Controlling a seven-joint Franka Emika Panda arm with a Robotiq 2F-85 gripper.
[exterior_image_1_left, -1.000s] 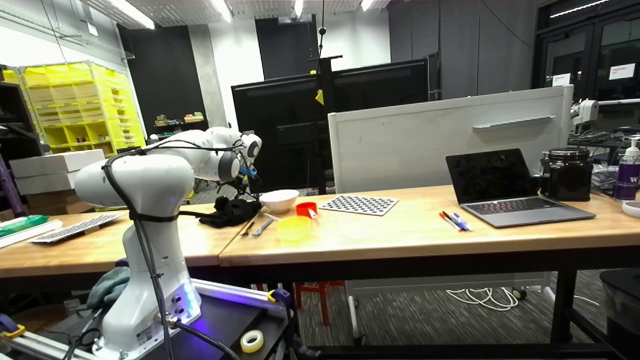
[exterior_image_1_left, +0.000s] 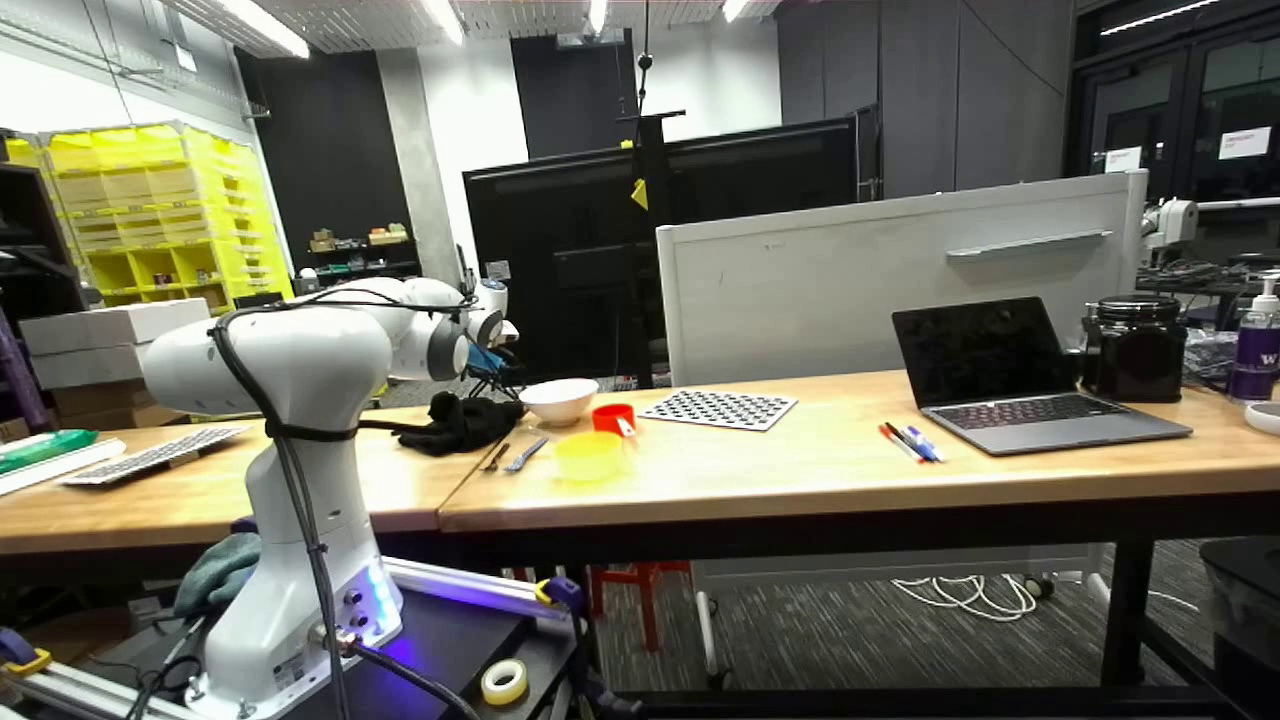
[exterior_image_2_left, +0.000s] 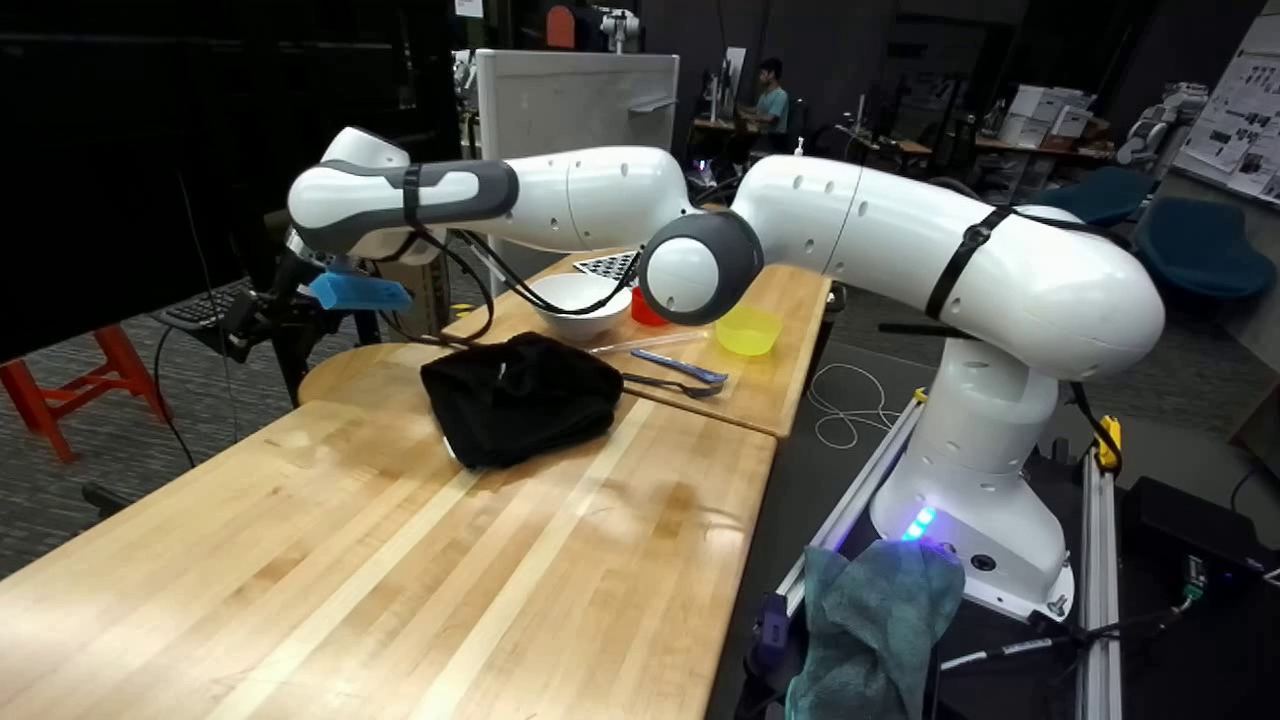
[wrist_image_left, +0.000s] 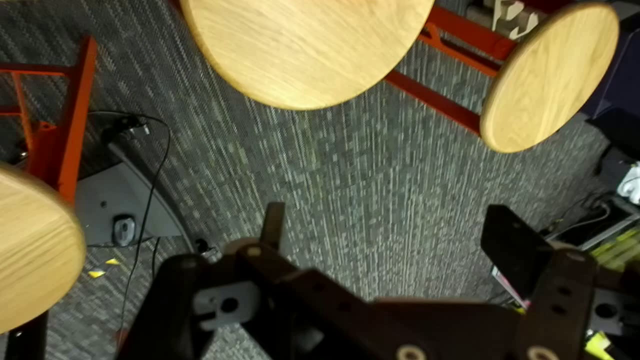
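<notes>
My gripper stands open in the wrist view, its two dark fingers wide apart with only carpeted floor visible between them. In exterior view 2 the arm reaches out past the far table edge, and the gripper hangs beyond the tabletop. On the table lie a crumpled black cloth (exterior_image_2_left: 522, 396), a white bowl (exterior_image_2_left: 581, 302), a red cup (exterior_image_2_left: 648, 308), a yellow bowl (exterior_image_2_left: 749, 330) and a fork (exterior_image_2_left: 678, 385). A blue-handled utensil (exterior_image_2_left: 680, 366) lies close to the fork. None of these objects touches the gripper.
Round wooden stool seats (wrist_image_left: 312, 48) with red frames stand below the gripper. A checkered board (exterior_image_1_left: 720, 409), several pens (exterior_image_1_left: 912, 443) and an open laptop (exterior_image_1_left: 1044, 408) occupy the table's other side. The near tabletop (exterior_image_2_left: 360, 576) in exterior view 2 is clear.
In exterior view 1 the forearm and wrist have come down and shifted slightly left. The objects on the table have not moved.
</notes>
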